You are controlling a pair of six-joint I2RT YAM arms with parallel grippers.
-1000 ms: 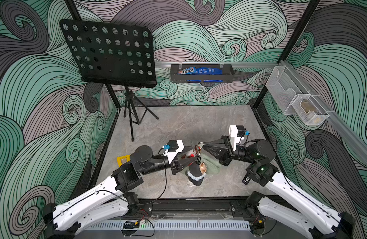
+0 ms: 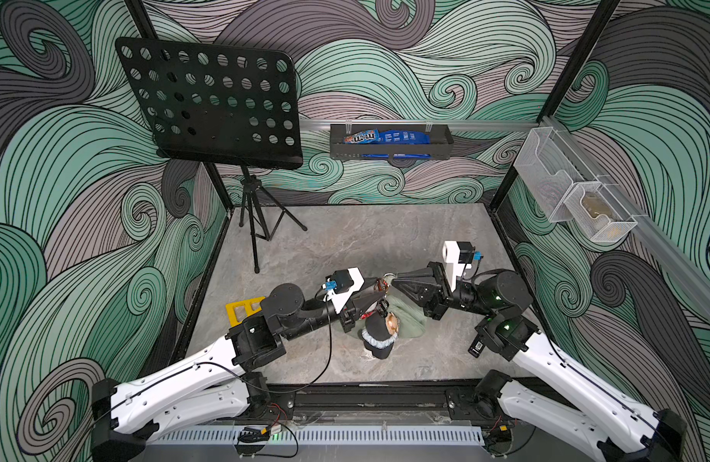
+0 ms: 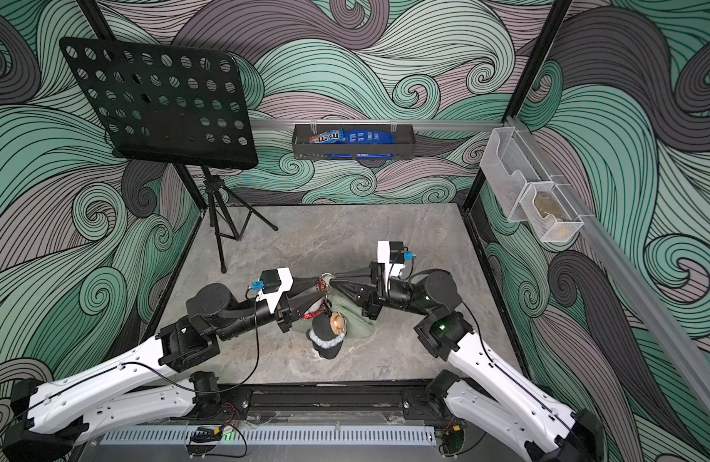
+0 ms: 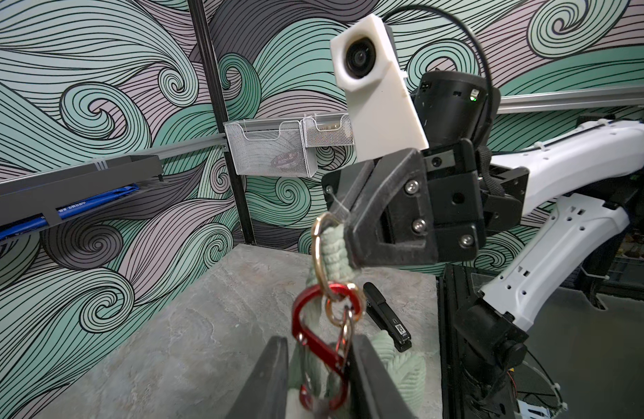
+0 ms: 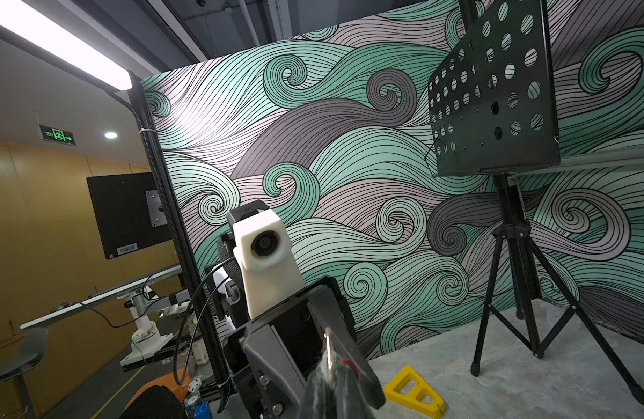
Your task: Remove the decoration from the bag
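Observation:
A red carabiner (image 4: 311, 349) hangs below a gold ring (image 4: 317, 255) and a pale green braided strap (image 4: 337, 255). My left gripper is part open, with its fingers on either side of the carabiner's lower end. Opposite, my right gripper (image 2: 394, 282) is shut at the gold ring, which stands at its fingertips and holds the chain up. The decoration, a small doll-like figure with a black and grey body (image 2: 379, 327), hangs or rests under the left gripper; its contact with the table cannot be told. Behind it lies the green bag (image 2: 411, 319), partly hidden by the arms.
A black stapler (image 4: 387, 315) lies right of the bag. The yellow triangular piece (image 5: 414, 392) is on the left of the table, near a black music stand (image 2: 216, 104). A dark tray (image 2: 391, 146) and mesh baskets (image 2: 551, 173) hang on the rails. The table's back half is clear except for the music stand at its left.
My left gripper has moved right, closing in on the carabiner, and its fingers have come nearer together. The doll has shifted slightly. My right arm has stayed still.

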